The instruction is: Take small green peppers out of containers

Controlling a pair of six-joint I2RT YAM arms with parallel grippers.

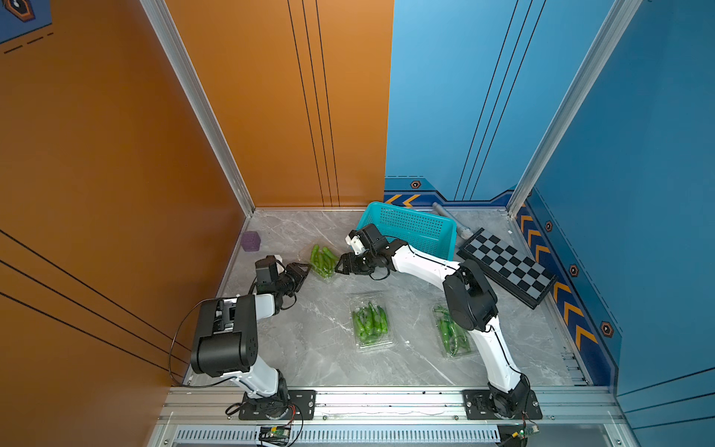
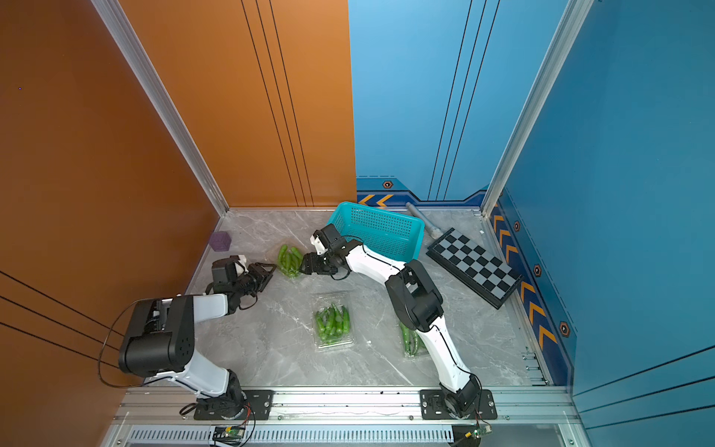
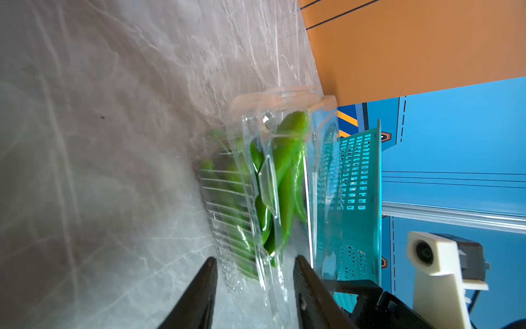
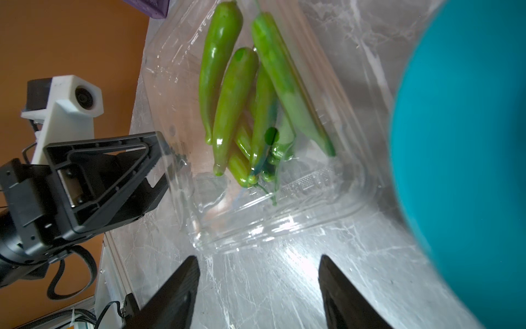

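A clear plastic tray of green peppers (image 1: pixel 323 260) stands at the back, left of centre, between both grippers. My left gripper is open at that tray's side, its fingertips close to the clear wall. My right gripper is open just beside the same tray, with nothing gripped; in the right wrist view the peppers (image 4: pixel 233 104) lie in the tray below it. Two more trays of peppers stand at the front centre (image 1: pixel 371 320) and front right (image 1: pixel 450 335), the latter partly behind the right arm.
A turquoise basket (image 1: pixel 413 219) stands at the back right, next to my right gripper. A checkered board (image 1: pixel 506 268) with a grey cylinder behind it is at the right. A purple block (image 1: pixel 250 240) sits at the back left. The left front of the table is clear.
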